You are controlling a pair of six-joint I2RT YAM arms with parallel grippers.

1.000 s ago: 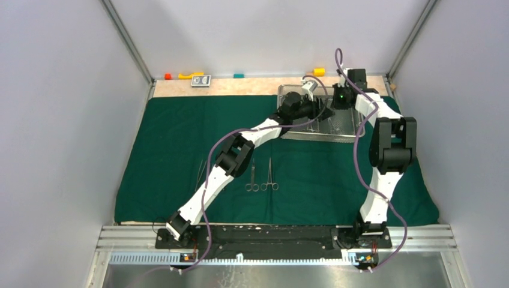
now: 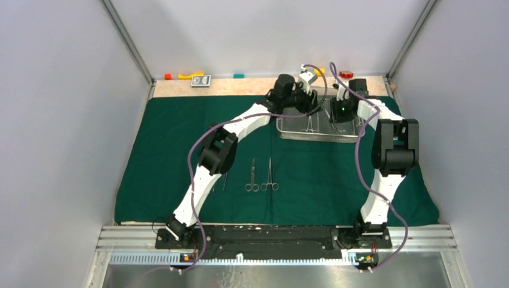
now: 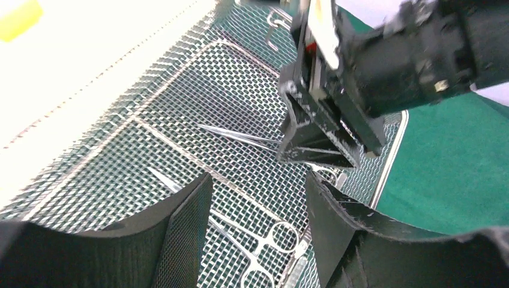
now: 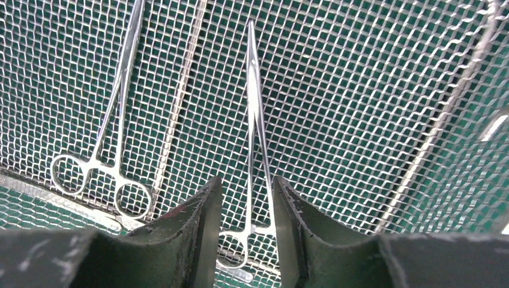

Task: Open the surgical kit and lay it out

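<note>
The mesh tray [image 2: 318, 137] stands at the back right of the green cloth with its inside exposed. In the right wrist view one ring-handled instrument [image 4: 253, 108] runs beneath my right gripper, its handles partly hidden by the fingers. That gripper is part open; no grip shows. A second ringed instrument [image 4: 122, 78] lies to its left. Over the tray, my left gripper is open, and a ringed instrument [image 3: 231, 231] shows on the mesh below its gap. On the cloth lie scissors [image 2: 252, 177], a clamp [image 2: 270, 177] and thin tweezers [image 2: 225, 181] partly covered by the left arm.
Both arms reach over the tray with their grippers close together. A small box [image 2: 201, 81], a teal block [image 2: 238, 76] and a red item [image 2: 346, 74] sit along the back strip. The cloth's left side and right front are bare.
My right gripper has moved toward the front, over the tray's instruments. My left gripper has drawn back slightly to the left, its forearm now covering more of the tweezers.
</note>
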